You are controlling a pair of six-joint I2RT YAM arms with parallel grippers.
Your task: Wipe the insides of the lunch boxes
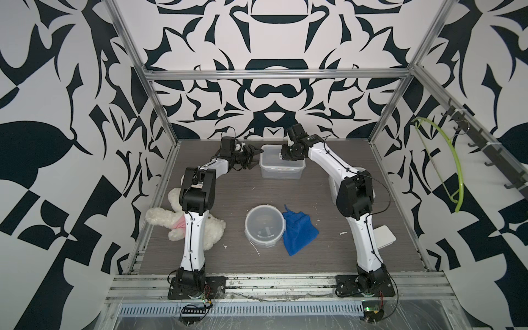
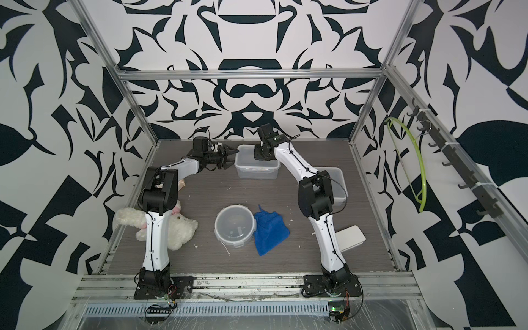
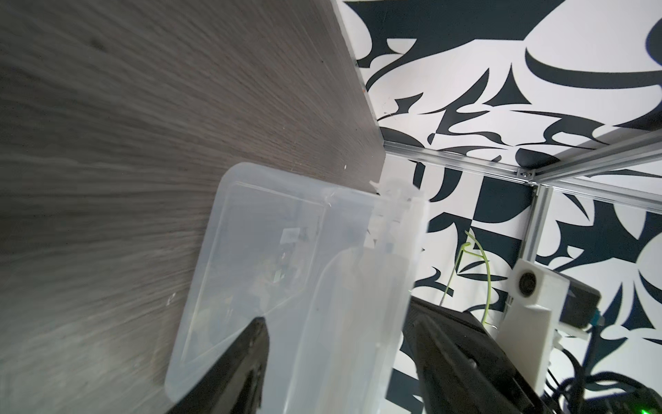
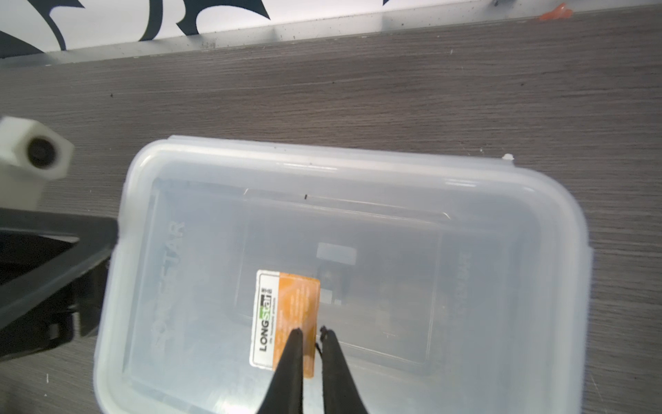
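Note:
A rectangular clear lunch box [image 1: 280, 171] stands at the back centre, with an orange-and-white label [image 4: 296, 303] visible inside. My left gripper [image 1: 253, 156] is open at the box's left side, nothing seen between its fingers. Over the box's interior, my right gripper is shut, its tips near the label, nothing seen between them. A round container [image 1: 264, 225] sits front centre, touching a blue cloth [image 1: 299, 231] to its right. Another rectangular box [image 2: 336, 181] stands at the right, partly behind the right arm.
A white plush toy [image 1: 211, 233] lies at the left edge under the arm. A white pad [image 1: 383, 235] lies front right. The table's middle between the back box and round container is clear. A green hanger [image 1: 457, 165] hangs on the right wall.

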